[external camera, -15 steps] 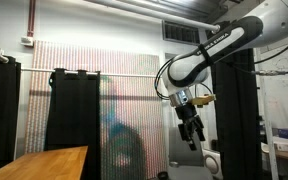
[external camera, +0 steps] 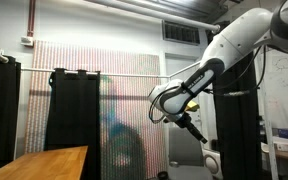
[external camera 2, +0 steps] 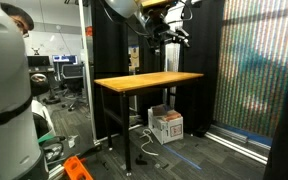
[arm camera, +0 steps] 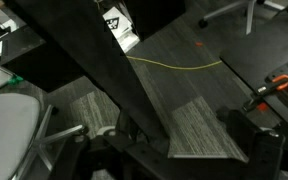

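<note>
My gripper (external camera: 201,137) hangs in the air to the right of the wooden table, tilted down and to the right. In exterior view 2 the gripper (external camera 2: 180,41) appears higher than the tabletop (external camera 2: 149,81). Along the bottom of the wrist view its dark fingers (arm camera: 262,146) stand wide apart, so it is open. Nothing sits between them; only floor and a dark post lie beyond. The visible part of the tabletop is bare.
A grey chair (external camera: 189,152) stands near the gripper. Beneath the table rests a cardboard box (external camera 2: 166,124). The wrist view shows a dark post (arm camera: 89,65), a yellow cable (arm camera: 179,67) and an orange-handled tool (arm camera: 276,83). Black curtains (external camera: 74,115) hang behind the table.
My wrist has moved left and down in exterior view 1. The gripper has swung from nearly straight down to a slant toward the lower right.
</note>
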